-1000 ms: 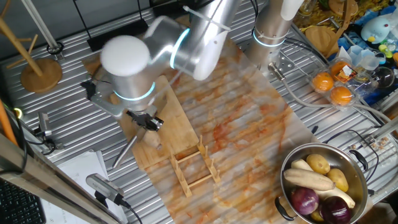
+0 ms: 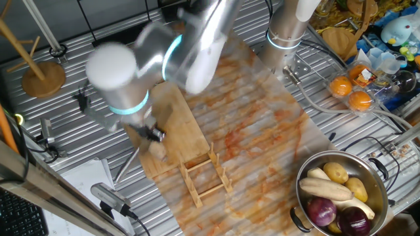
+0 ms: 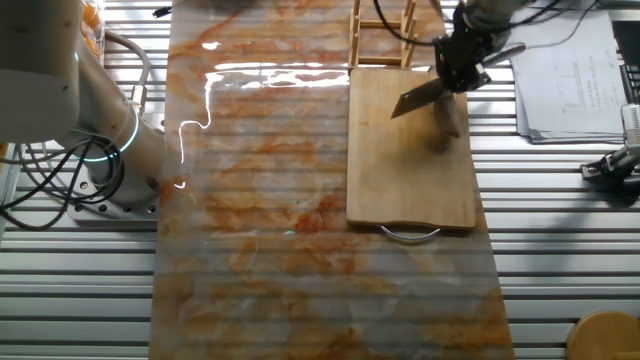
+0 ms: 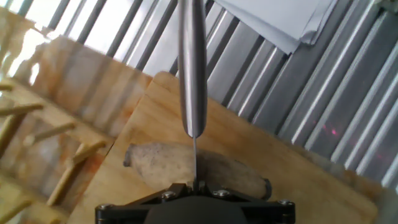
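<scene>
A knife [image 4: 192, 74] is held in my gripper, which is shut on it; its metal handle points away from the fingers. Its broad blade [image 3: 418, 98] shows over the cutting board [image 3: 400, 180], tilted. A tan, elongated root vegetable [image 4: 165, 163] with dark ends lies on the board, and the thin blade edge crosses in front of its middle in the wrist view. Whether blade and vegetable touch, I cannot tell. In the first exterior view the arm is blurred, with the gripper [image 2: 156, 134] beside the vegetable [image 2: 157, 151].
A wooden rack [image 2: 207, 178] stands against one end of the board. A steel pot [image 2: 308, 160] of potatoes, pale roots and purple onions is at lower right. White papers [image 3: 570, 75] lie beyond the board's side. The marbled mat [image 3: 270, 260] is largely clear.
The arm has shifted left in the first exterior view and is lower in the picture. The knife has moved with it, still gripped. The board, rack and pot stay where they were.
</scene>
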